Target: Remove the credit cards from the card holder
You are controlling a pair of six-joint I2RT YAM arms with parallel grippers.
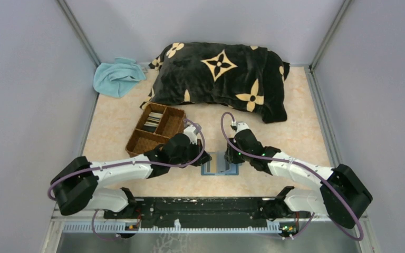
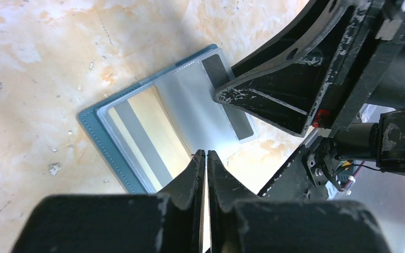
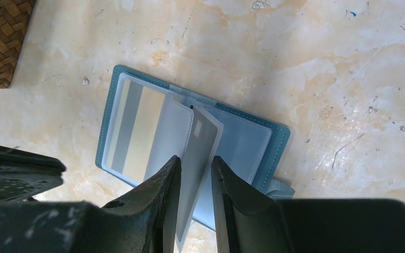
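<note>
The open blue card holder (image 1: 220, 173) lies flat on the table between my two grippers. On its left side, a cream card with a grey stripe (image 2: 143, 138) sits behind a clear sleeve. A clear leaf (image 3: 204, 138) stands tilted up from the middle of the holder, rising between the right fingertips. My right gripper is open over the holder with a gap around that leaf. Just left of the leaf, my left gripper has its fingertips close together with a thin gap, nothing seen between them.
A woven basket (image 1: 175, 125) with compartments stands to the left, several cards (image 1: 152, 121) in one of them. A dark patterned cushion (image 1: 211, 79) fills the back, and a turquoise cloth (image 1: 117, 77) lies at back left. Bare table shows on the right.
</note>
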